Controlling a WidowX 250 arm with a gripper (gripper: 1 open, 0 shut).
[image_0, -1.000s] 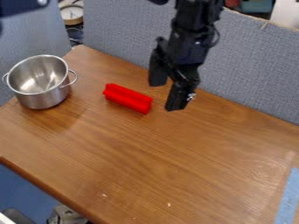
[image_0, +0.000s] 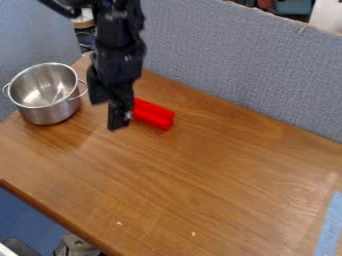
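Note:
My black gripper (image_0: 110, 108) hangs over the left part of the wooden table, just left of a red cylindrical object (image_0: 152, 114), which it partly hides. Its fingers stand apart, open. A steel pot (image_0: 48, 94) with side handles sits at the table's left, close beside the gripper.
The wooden table (image_0: 214, 180) is clear across its middle and right. Grey padded panels (image_0: 241, 55) line the back and left. A light blue strip lies at the right edge.
The arm has swept from right to left, toward the pot. The red object and pot look unmoved.

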